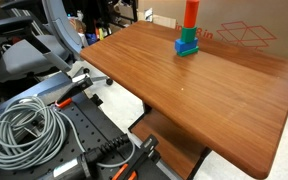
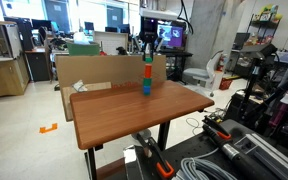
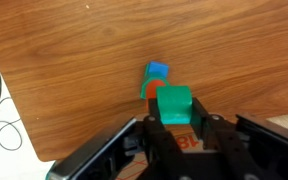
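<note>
In the wrist view my gripper is shut on a green block (image 3: 174,102), which points down towards the table. Beyond it, partly hidden by the block, a stack of coloured blocks (image 3: 156,72) shows blue, green and red parts. Exterior view 1 shows this stack upright on the table, with a red piece (image 1: 191,14) on top, a green piece (image 1: 188,33) under it and blue (image 1: 185,45) and green at the base. In exterior view 2 the held block appears small above the red piece (image 2: 147,71); the space between them is hard to judge. Exterior view 1 does not show the gripper.
The brown wooden table (image 1: 209,95) is bare around the stack. A cardboard panel (image 1: 254,25) stands along its far side. Coiled grey cable (image 1: 29,138) lies by the robot's base, away from the tabletop.
</note>
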